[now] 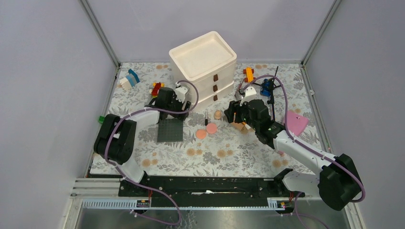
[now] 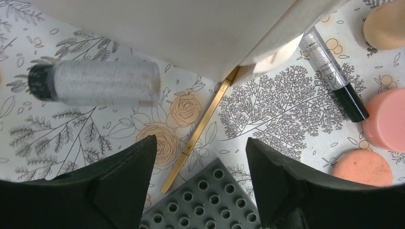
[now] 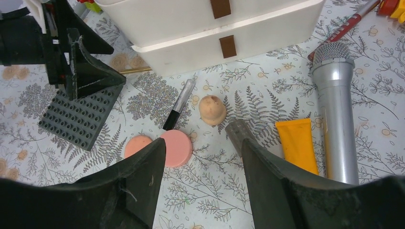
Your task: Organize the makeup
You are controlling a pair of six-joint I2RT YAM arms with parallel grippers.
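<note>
My left gripper hangs open at the left front corner of the white drawer cabinet [image 1: 203, 55], above a thin gold pencil [image 2: 203, 121]. Around it lie a clear bottle [image 2: 105, 83], a black-and-clear tube [image 2: 346, 98], a pink round case [image 2: 384, 119] and a peach one [image 2: 363, 169]. My right gripper is open above the items on the right: a beige sponge [image 3: 212, 109], a grey cylinder [image 3: 239, 133] and an orange-yellow tube [image 3: 296, 145], with nothing between its fingers.
A grey studded plate [image 3: 76, 119] lies at centre-left. A silver microphone [image 3: 336, 124], a pink item [image 1: 296, 123] and toy vehicles [image 1: 249, 74] occupy the right and back. The front middle is fairly clear.
</note>
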